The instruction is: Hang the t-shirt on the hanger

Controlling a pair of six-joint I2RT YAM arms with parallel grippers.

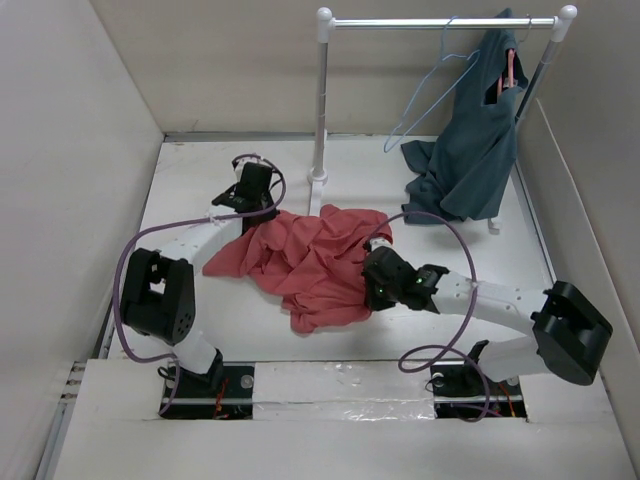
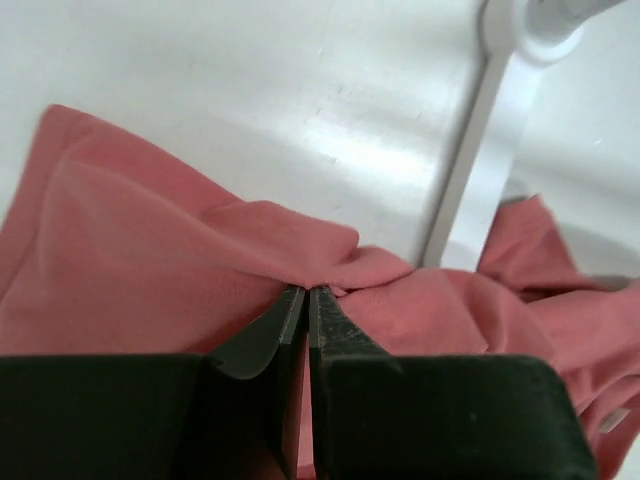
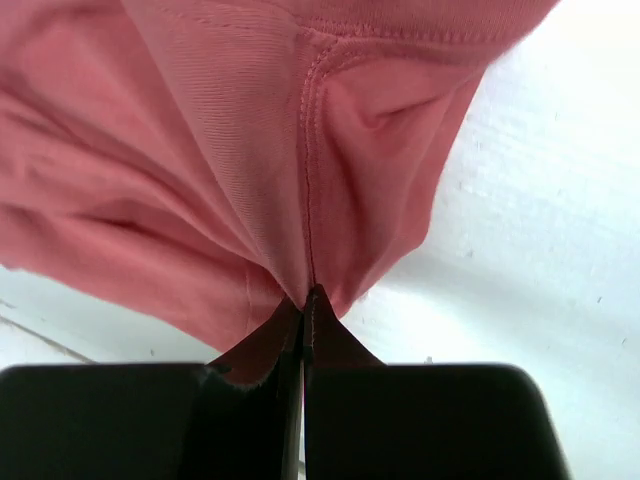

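Note:
The red t-shirt [image 1: 300,260] lies crumpled on the white floor before the rack. My left gripper is at its upper left part, shut, with the cloth bunched at the fingertips; whether fabric is between them is hard to tell. My right gripper is at the shirt's right side, shut, with a folded, seamed stretch of red fabric rising from its tips as if pinched. An empty blue hanger [image 1: 410,110] hangs from the rail [image 1: 440,24] at the back.
A dark teal garment [image 1: 460,160] on a hanger hangs at the rack's right and reaches the floor. The rack's left post [image 1: 320,110] and white foot [image 2: 480,160] stand just behind the shirt. Bare floor lies around the shirt.

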